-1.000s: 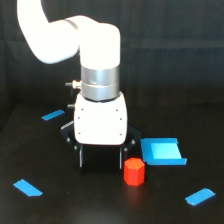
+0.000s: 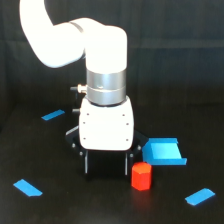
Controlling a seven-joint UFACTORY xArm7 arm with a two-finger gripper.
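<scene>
A red block (image 2: 141, 176) rests on the black table, right of centre in the camera view. My white gripper (image 2: 106, 173) points down to its left, with its two thin dark fingers spread wide. The gap between them is empty. Beside the block's left edge is the right finger; whether the two touch I cannot tell. A light-blue square with a darker blue border (image 2: 163, 151) lies just behind and right of the block.
Strips of blue tape mark the table at the front left (image 2: 28, 188), front right (image 2: 200, 197) and back left (image 2: 53, 115). The table's left and front parts are otherwise clear.
My gripper has shifted a little right and lower in the view, still open. The red block has also moved slightly right and toward the front. The blue square has stayed put.
</scene>
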